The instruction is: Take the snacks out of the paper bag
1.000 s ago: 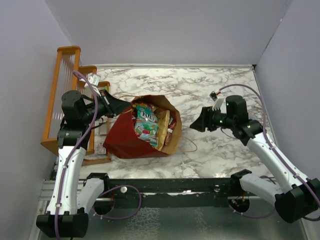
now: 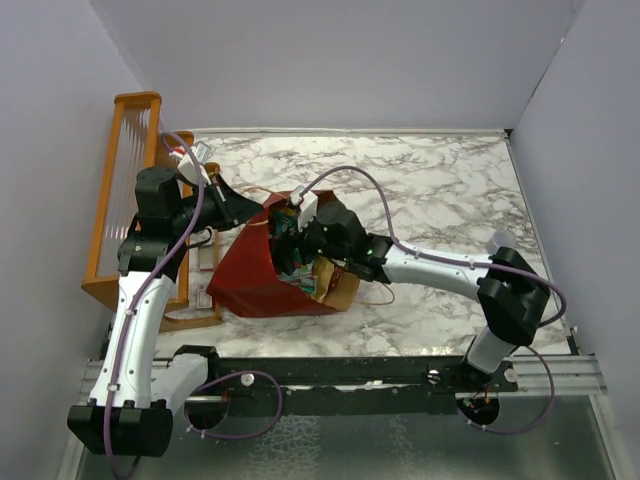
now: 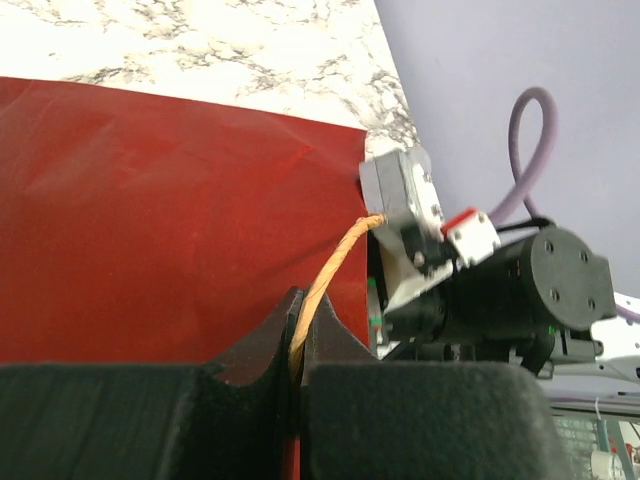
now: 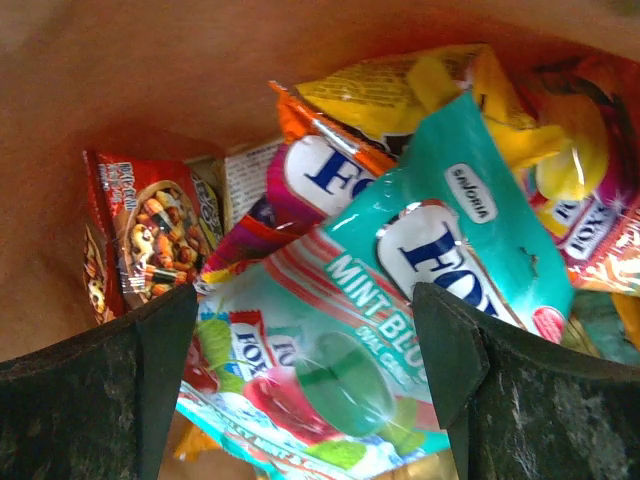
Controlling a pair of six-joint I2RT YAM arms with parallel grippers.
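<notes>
The red paper bag (image 2: 245,275) stands tilted on the table, its mouth facing right. In the left wrist view, my left gripper is shut on the bag's twisted handle (image 3: 340,255). Inside the bag mouth, my right gripper (image 2: 283,250) stands open. In the right wrist view its fingers (image 4: 465,385) straddle part of a teal Fox's Mint Blow pack (image 4: 370,330), and whether they touch it I cannot tell. Around it lie a red snack pack (image 4: 160,225), a purple-orange pack (image 4: 310,175) and a yellow pack (image 4: 390,95).
A wooden rack (image 2: 110,200) stands at the left, close by the left arm. A clear cup (image 2: 500,241) is at the right edge, near the right arm. The marble table (image 2: 440,170) is otherwise bare behind and right of the bag.
My right arm has swept left from the open table into the bag mouth, now covering much of the teal pack. The left arm has shifted slightly; the bag stays in place.
</notes>
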